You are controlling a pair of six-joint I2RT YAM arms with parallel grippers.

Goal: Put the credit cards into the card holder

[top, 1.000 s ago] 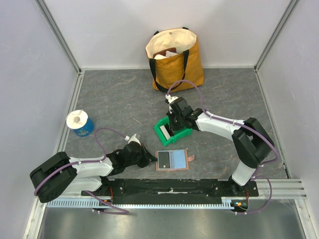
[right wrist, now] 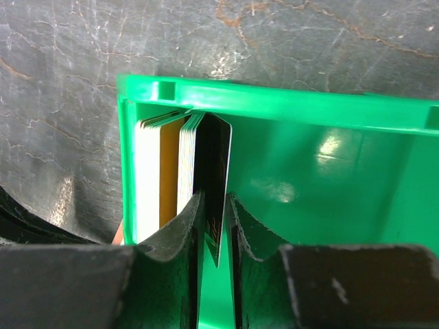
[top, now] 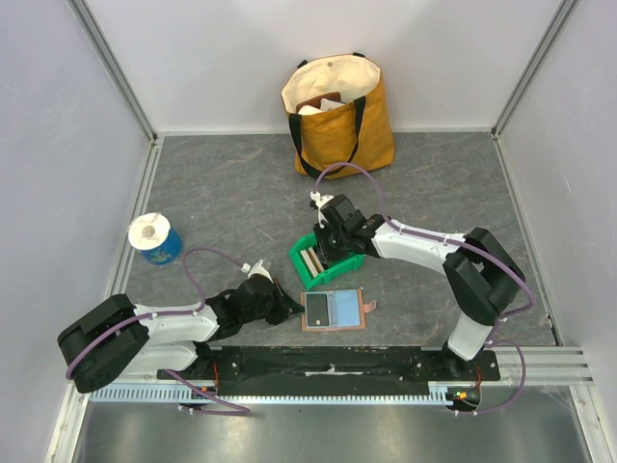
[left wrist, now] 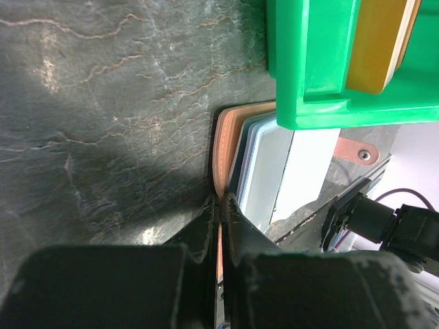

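The green tray (top: 339,275) holds a row of upright cards (right wrist: 147,178), with a black card (right wrist: 216,157) at the inner end. My right gripper is shut at that black card; whether anything is pinched is unclear. The open card holder (top: 346,309), tan leather with clear sleeves, lies below the tray. My left gripper is shut at the holder's left edge, with its tips at the leather rim.
A yellow tote bag (top: 342,135) stands at the back. A blue cylindrical tub (top: 162,246) sits at the left. The grey surface is clear to the upper left and right.
My right gripper has moved left and toward the front over the tray, and more of the cards shows beside it. The left arm has not moved.
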